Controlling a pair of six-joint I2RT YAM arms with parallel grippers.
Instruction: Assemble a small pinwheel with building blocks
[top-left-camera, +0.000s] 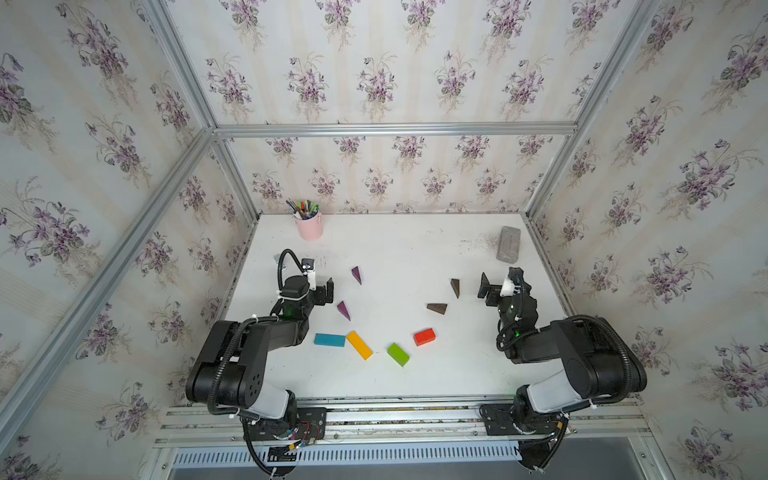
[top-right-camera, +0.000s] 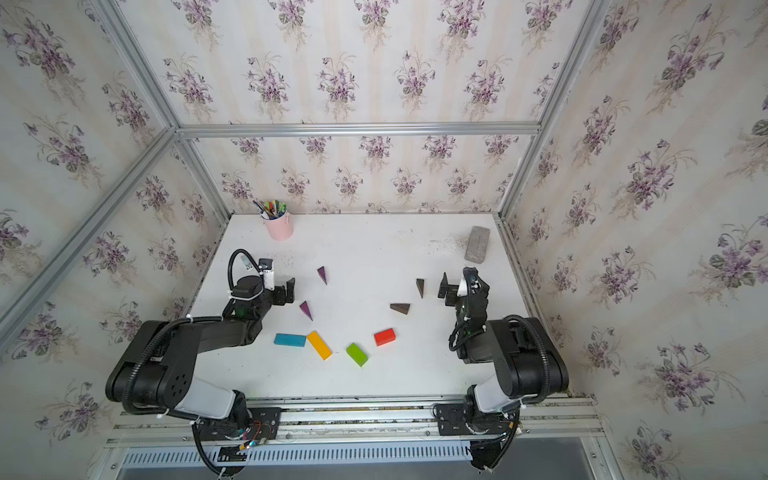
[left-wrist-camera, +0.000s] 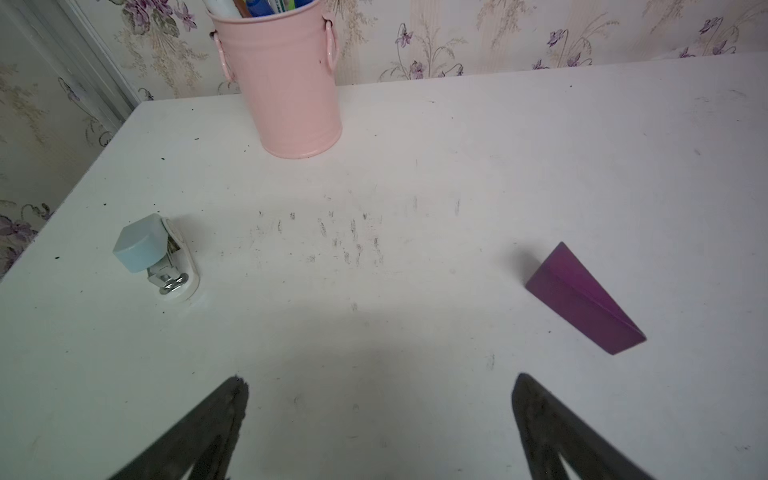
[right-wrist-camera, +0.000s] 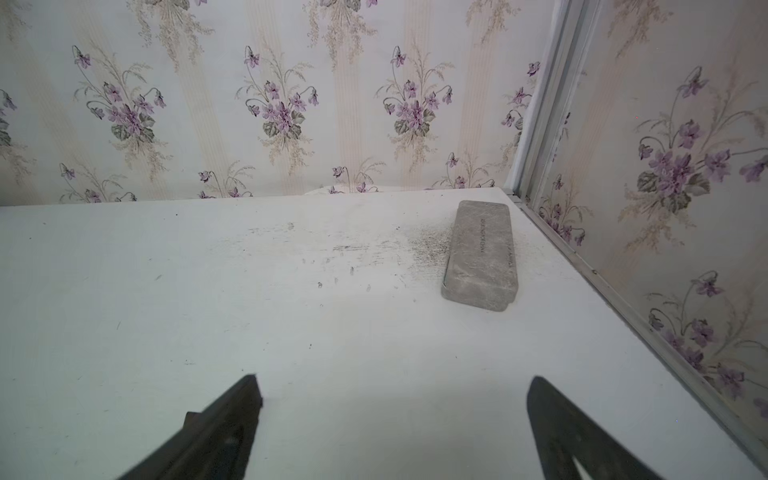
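Note:
Two purple wedge blocks lie left of the table's middle, the farther purple wedge (top-left-camera: 357, 275) and the nearer purple wedge (top-left-camera: 344, 310). Two dark brown wedges, one brown wedge (top-left-camera: 455, 287) and another brown wedge (top-left-camera: 437, 308), rest on the right half. Toward the front are a blue block (top-left-camera: 329, 340), an orange block (top-left-camera: 359, 345), a green block (top-left-camera: 398, 354) and a red block (top-left-camera: 424, 337), all apart. My left gripper is open, with the farther purple wedge beyond its right finger. Open and empty too is my right gripper, right of the brown wedges.
A pink bucket of pens (top-left-camera: 309, 227) stands at the back left. Near it in the left wrist view sits a small pale blue and white object (left-wrist-camera: 156, 254). A grey brick-like box (right-wrist-camera: 481, 256) occupies the back right. The table's centre is clear.

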